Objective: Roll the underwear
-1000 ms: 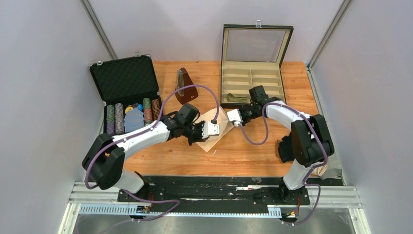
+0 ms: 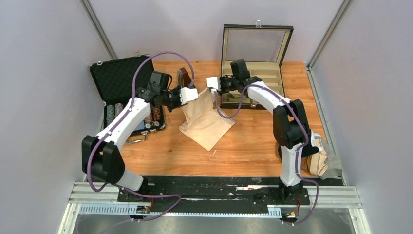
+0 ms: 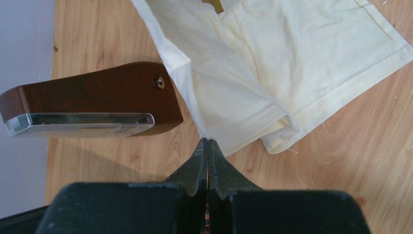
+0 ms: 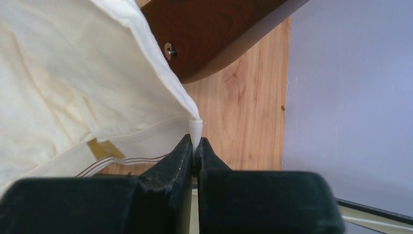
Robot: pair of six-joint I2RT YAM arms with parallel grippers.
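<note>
The cream cloth (image 2: 207, 124) is partly lifted off the table, its lower part lying spread on the wood. In the right wrist view my right gripper is shut on a raised edge of the cloth, which hangs in a fold. In the left wrist view my left gripper is shut on a hanging corner of the cloth. From above, both grippers are near the back middle, the left one left of the right.
A wooden metronome (image 3: 97, 92) stands just behind the cloth. An open chip case (image 2: 117, 78) is at the left, an open compartment box (image 2: 253, 68) at the back right. Folded striped fabric (image 2: 317, 161) lies front right. The front middle of the table (image 2: 243, 156) is clear.
Both arms have moved toward the back and up, the left also leftward, the right also leftward. The cloth has been raised and shifted toward the back left.
</note>
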